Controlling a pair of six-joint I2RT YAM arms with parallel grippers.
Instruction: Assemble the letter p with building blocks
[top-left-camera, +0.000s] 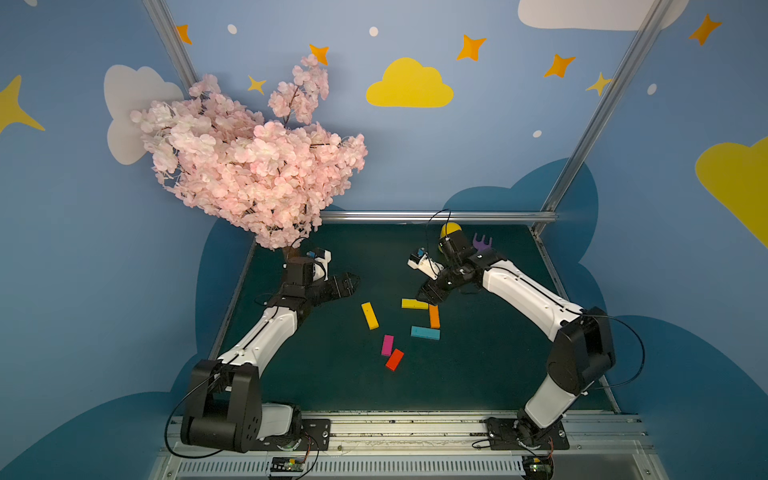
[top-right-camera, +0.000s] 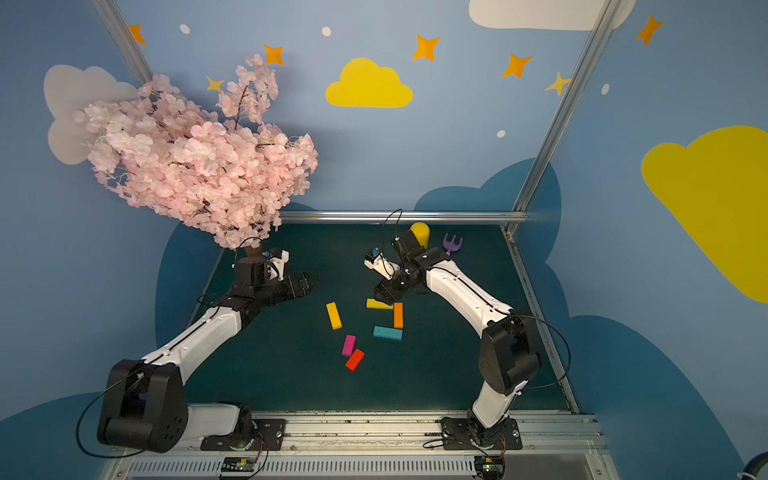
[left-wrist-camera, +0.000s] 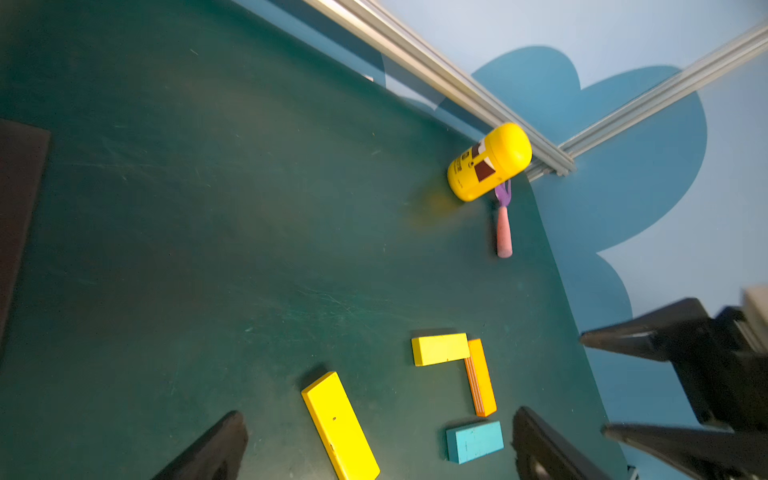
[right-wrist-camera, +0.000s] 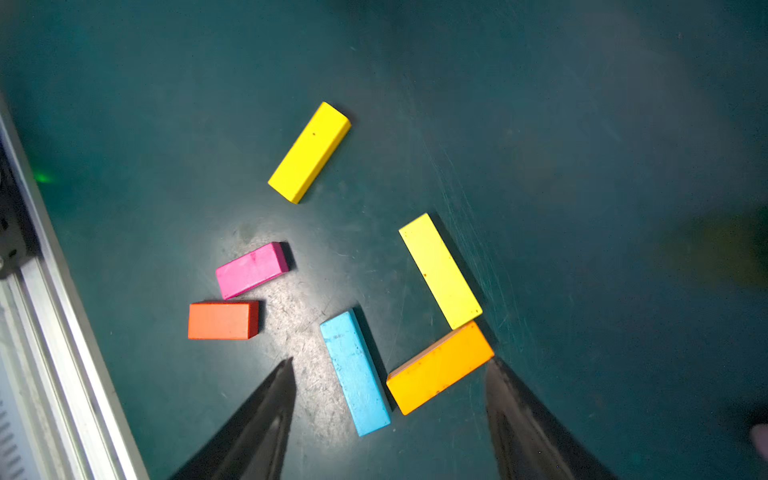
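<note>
On the green board lie a yellow block (right-wrist-camera: 440, 270) with an orange block (right-wrist-camera: 439, 367) at right angles to its end, touching or nearly so, and a cyan block (right-wrist-camera: 354, 373) near the orange one. A second yellow block (right-wrist-camera: 309, 153), a magenta block (right-wrist-camera: 251, 269) and a red block (right-wrist-camera: 222, 320) lie apart. My right gripper (top-left-camera: 429, 294) is raised over the yellow-orange corner, fingers apart and empty in its wrist view. My left gripper (top-left-camera: 349, 283) hangs above and left of the loose yellow block, open with nothing between its fingers.
A yellow toy canister (left-wrist-camera: 488, 162) and a purple fork (left-wrist-camera: 503, 232) stand or lie at the back right. A blossom tree (top-left-camera: 248, 168) fills the back left. The board's back middle is clear.
</note>
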